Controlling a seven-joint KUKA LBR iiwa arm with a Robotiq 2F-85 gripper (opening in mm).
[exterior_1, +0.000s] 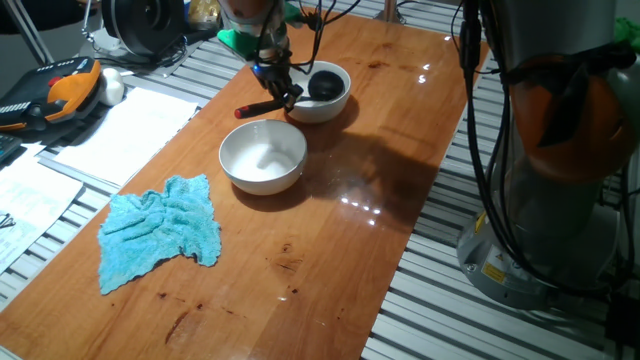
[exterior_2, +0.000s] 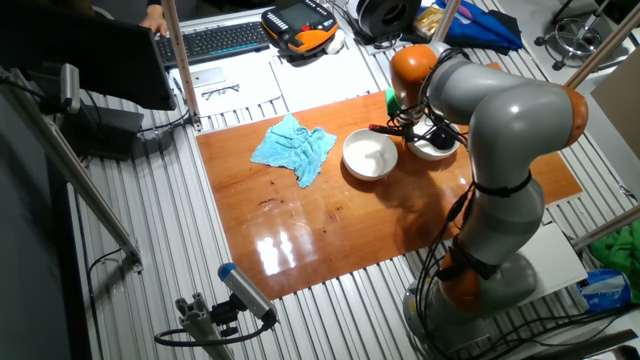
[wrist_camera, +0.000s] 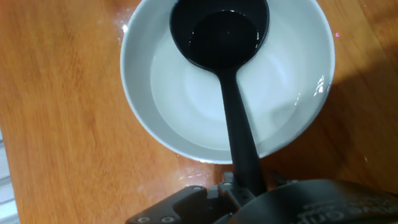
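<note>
My gripper (exterior_1: 287, 97) is shut on the handle of a black ladle (wrist_camera: 239, 124), whose red-tipped end (exterior_1: 243, 112) sticks out to the left. The ladle's bowl lies over the far white bowl (exterior_1: 318, 113), and dark glossy liquid seems to sit in it in the wrist view. Clear or pale liquid appears to be in that white bowl too. Nearer stands a second white bowl (exterior_1: 263, 158), with no ladle over it; whether it holds anything is hard to tell. Exactly where the fingers touch the handle is partly hidden by the gripper body.
A crumpled turquoise cloth (exterior_1: 160, 230) lies left of the near bowl. Papers (exterior_1: 130, 140) and an orange-black device (exterior_1: 50, 92) rest beyond the wooden board's (exterior_1: 300, 300) left edge. The board's near part is clear.
</note>
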